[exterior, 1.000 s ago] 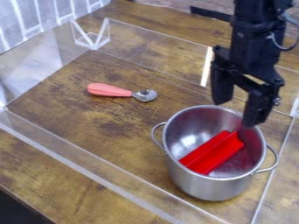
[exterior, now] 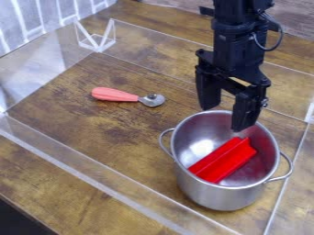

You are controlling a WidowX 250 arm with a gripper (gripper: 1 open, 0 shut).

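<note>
My black gripper (exterior: 229,102) hangs open above the back rim of a steel pot (exterior: 210,193) at the right, its fingers apart with nothing seen between them. Inside the pot lies a long red block (exterior: 223,159), slanting from lower left to upper right. A spoon-like utensil with a pink handle (exterior: 116,95) and a round metal head lies on the wooden table left of my gripper.
Clear plastic walls (exterior: 37,147) border the work area, with a small white frame (exterior: 95,37) at the back left corner. The table (exterior: 86,138) is bare around the utensil and left of the pot.
My gripper has moved left from over the pot's right part. The pot, red block and utensil look unmoved.
</note>
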